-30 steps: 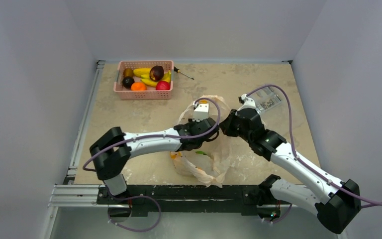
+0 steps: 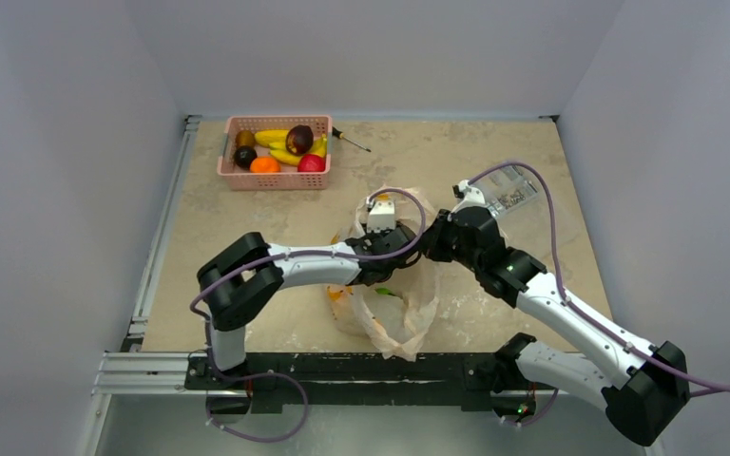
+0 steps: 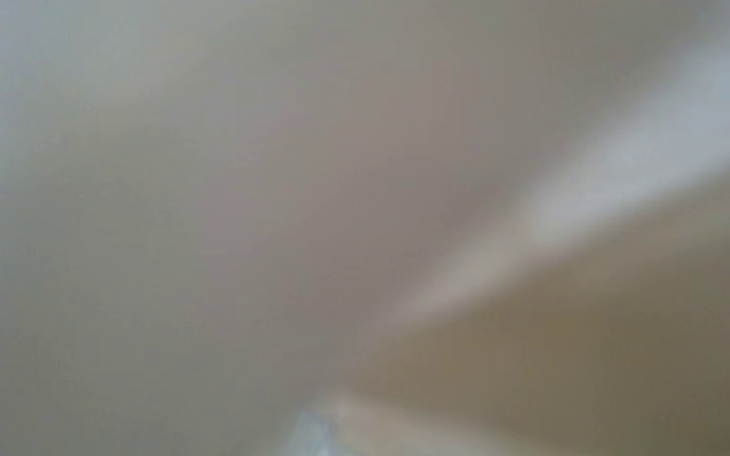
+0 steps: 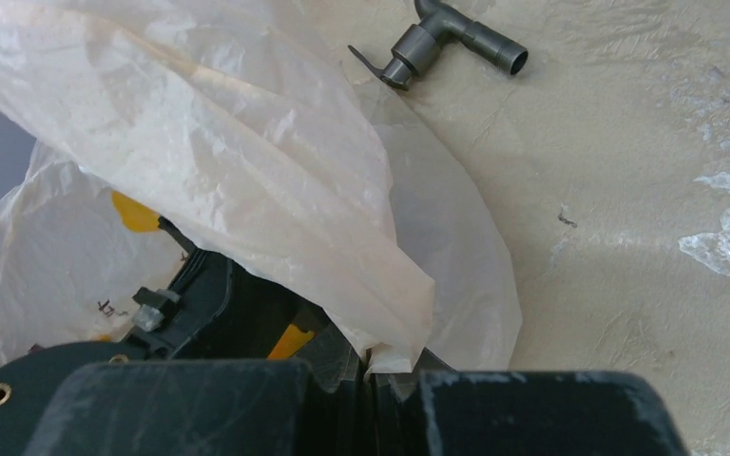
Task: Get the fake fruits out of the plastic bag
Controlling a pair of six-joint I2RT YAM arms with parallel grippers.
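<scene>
A pale translucent plastic bag (image 2: pixel 411 323) lies mid-table with its mouth spread. My right gripper is shut on a fold of the bag's rim (image 4: pixel 380 323). The left arm reaches inside the bag, and its gripper (image 2: pixel 409 249) is seen from above with the fingers hidden. Only blurred pale film (image 3: pixel 646 161) fills the left wrist view. A small green piece (image 2: pixel 386 292) shows in the bag, and an orange patch (image 2: pixel 336 293) shows through its left side. In the right wrist view the dark left gripper body stands behind the bag's film.
A pink basket (image 2: pixel 276 183) of fruits, with banana, orange and red ones, stands at the back left. Beside it lies a screwdriver (image 2: pixel 352 141). A clear box (image 2: pixel 511 193) sits at the right, and a dark tool (image 4: pixel 447 36) lies beyond the bag.
My left arm moved a little to the right. The bag's front edge shifted slightly. My right arm has stayed in place.
</scene>
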